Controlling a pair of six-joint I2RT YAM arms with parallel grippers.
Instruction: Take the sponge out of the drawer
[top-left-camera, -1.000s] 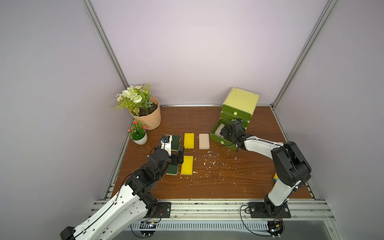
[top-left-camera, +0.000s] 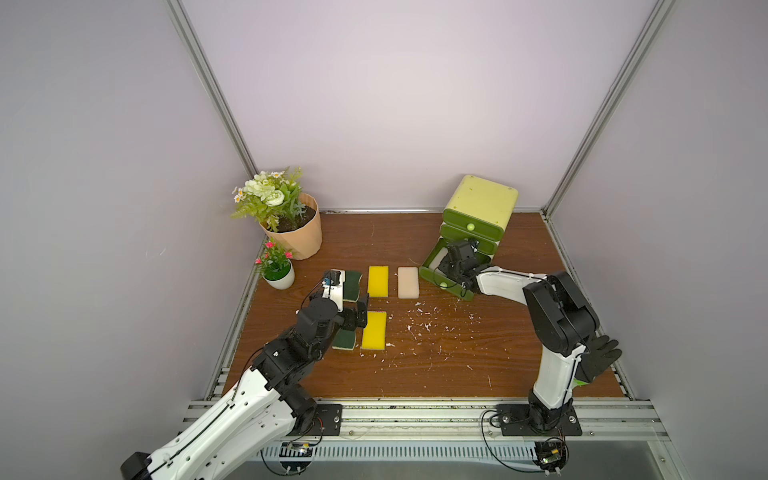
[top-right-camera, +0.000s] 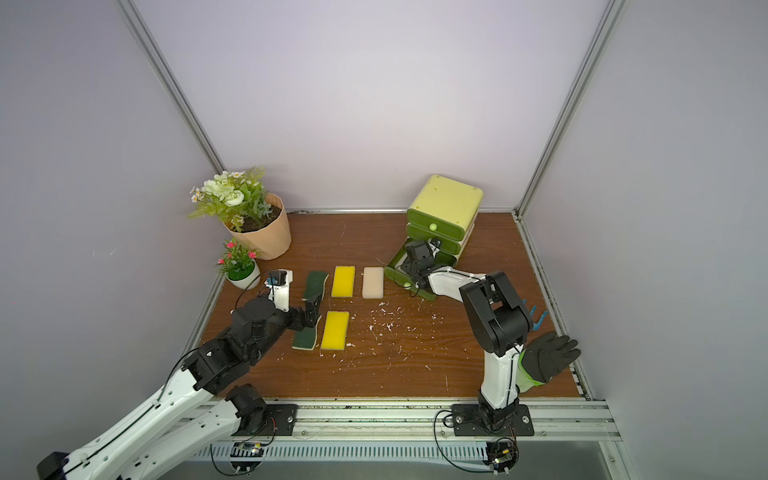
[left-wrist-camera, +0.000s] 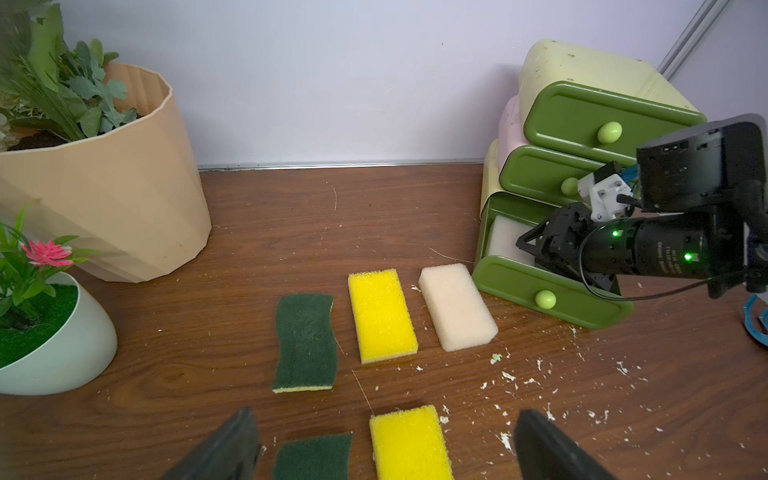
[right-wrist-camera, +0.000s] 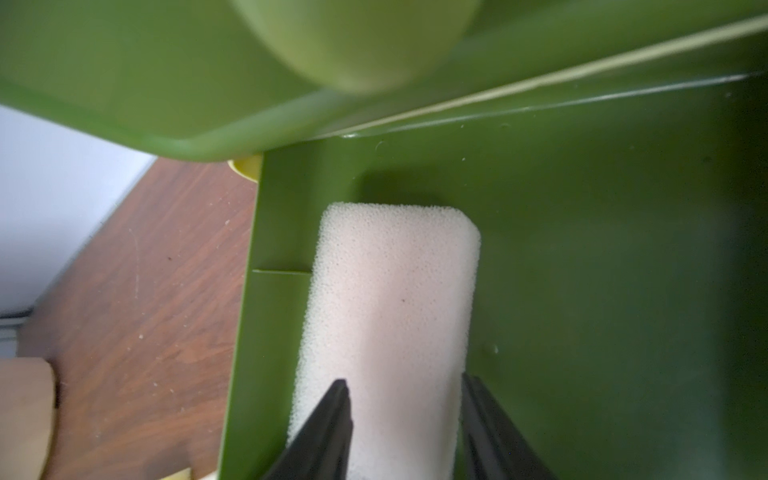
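Observation:
A pale sponge (right-wrist-camera: 392, 312) lies at the left side of the green bottom drawer (right-wrist-camera: 592, 280), which is pulled out from the small cabinet (left-wrist-camera: 616, 72). My right gripper reaches into that drawer. Its dark fingers (right-wrist-camera: 328, 428) are parted and stand at either side of the sponge's near part; whether they touch it cannot be told. In the left wrist view the sponge (left-wrist-camera: 508, 237) is partly covered by the right gripper. My left gripper stands open over the left of the table, nothing between its fingers.
Several other sponges lie on the table, among them a yellow one (left-wrist-camera: 382, 314), a dark green one (left-wrist-camera: 305, 340) and a pale one (left-wrist-camera: 457, 306). Two potted plants stand at the left, the larger in a peach pot (top-left-camera: 300, 233). Crumbs litter the front middle. A glove (top-right-camera: 548, 357) lies at right.
The right arm has shifted left, bringing its gripper further over the sponge in the drawer. The left arm and the loose sponges have stayed put.

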